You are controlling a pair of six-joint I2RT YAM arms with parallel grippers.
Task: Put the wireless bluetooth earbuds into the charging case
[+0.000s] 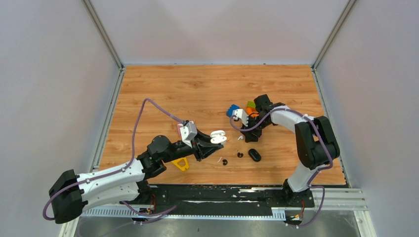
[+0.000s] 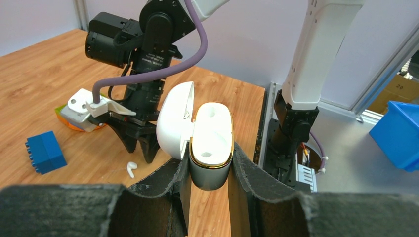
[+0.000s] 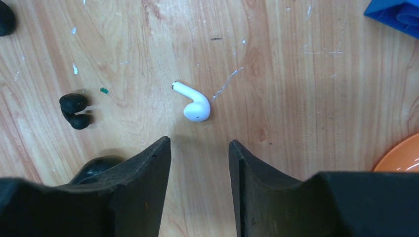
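Note:
The white charging case (image 2: 211, 129) is held upright with its lid open and empty slots visible, my left gripper shut on its metallic lower part. My right gripper hangs over the table with its fingers apart and nothing between them. Just beyond its fingertips lies a white earbud on the wood; the left wrist view also shows this earbud (image 2: 131, 169), below the right gripper. In the top view the case (image 1: 218, 137) is left of the right gripper.
Black earbuds (image 3: 74, 108), a black case (image 1: 255, 155), a blue block (image 2: 45, 152), an orange round object (image 3: 400, 155) and a yellow triangular piece (image 1: 181, 164) lie around. The back left of the table (image 1: 163, 89) is clear.

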